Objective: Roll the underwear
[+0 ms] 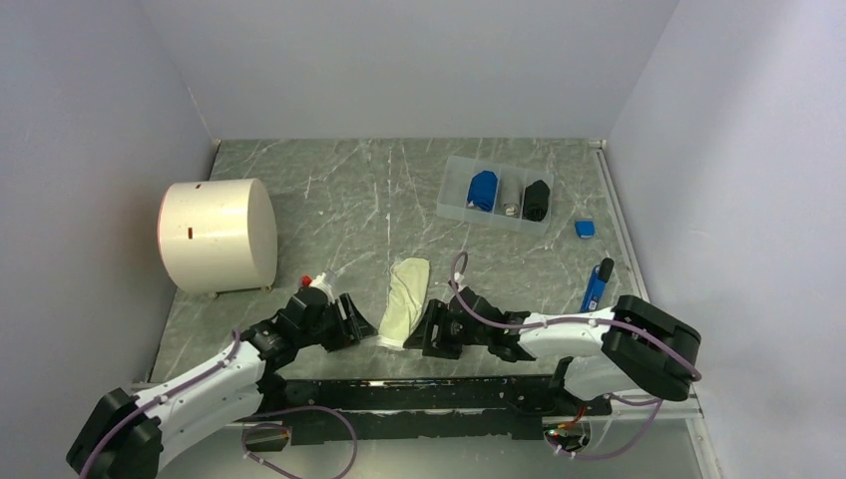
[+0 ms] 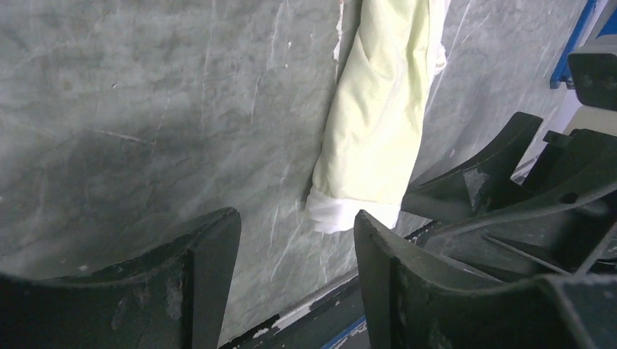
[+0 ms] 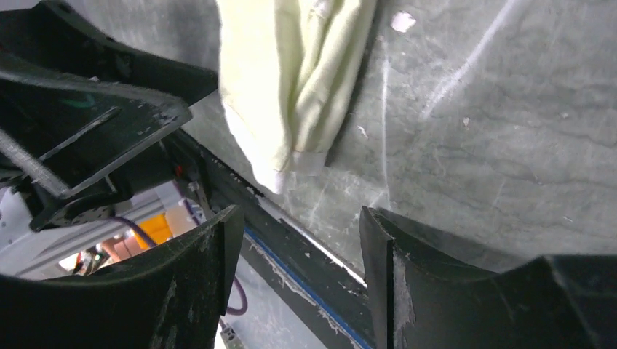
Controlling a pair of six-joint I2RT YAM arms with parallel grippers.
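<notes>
A pale yellow underwear [image 1: 407, 294], folded into a long narrow strip, lies flat on the grey table with its white-edged end toward the front. Left of that near end is my left gripper [image 1: 368, 334], open and holding nothing. On the opposite side my right gripper [image 1: 410, 341] stands open, its tips close to the cloth's near right edge. In the left wrist view the white band [image 2: 349, 212] shows just beyond my left gripper's [image 2: 297, 218] spread fingers. The underwear [image 3: 291, 87] appears ahead of my right gripper in the right wrist view, with nothing between those fingers.
A clear divided box [image 1: 454, 190] at the back right holds rolled blue, grey and black cloths. A cream drum [image 1: 217, 236] stands at the left. At the right lie a blue marker [image 1: 595, 287] and a small blue block [image 1: 585, 229]. The back middle is bare.
</notes>
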